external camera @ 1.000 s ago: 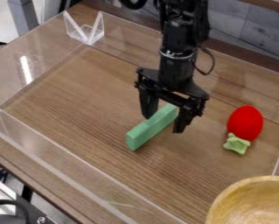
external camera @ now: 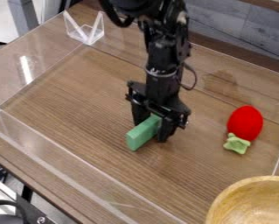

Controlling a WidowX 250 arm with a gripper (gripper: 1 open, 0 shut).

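Note:
My black arm reaches down from the top centre of the camera view. Its gripper (external camera: 153,121) is low over the wooden table (external camera: 59,122), around a green oblong block (external camera: 141,136). The block's front end shows below the fingers, while its back part is hidden by them. I cannot tell whether the fingers are shut on it.
A red oval object (external camera: 246,122) with a light green star-shaped piece (external camera: 236,143) lies at the right. A yellow bowl (external camera: 244,203) sits at the bottom right, and a clear plastic container (external camera: 86,26) at the top left. The table's left and centre front are clear.
The gripper has moved down and a little to the left onto the green block, and its fingers look closer together. More of the block is now hidden.

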